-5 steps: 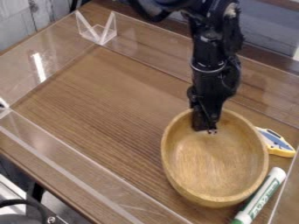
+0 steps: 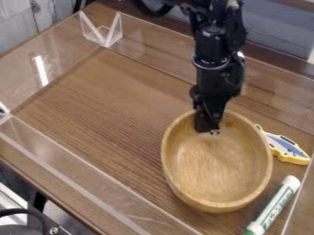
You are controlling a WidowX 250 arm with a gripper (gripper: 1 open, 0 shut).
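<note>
A large tan wooden bowl [image 2: 215,174] lies on the wooden table at the right front. My black gripper [image 2: 210,123] comes down from the top of the view onto the bowl's back rim and is shut on it; the fingertips are small and dark against the rim.
A yellow-and-white object [image 2: 287,149] lies right of the bowl, and a white tube with a green label [image 2: 276,202] beside it at the front right. A clear plastic piece [image 2: 101,27] stands at the back left. The table's middle is clear.
The bowl and my gripper have shifted slightly to the left.
</note>
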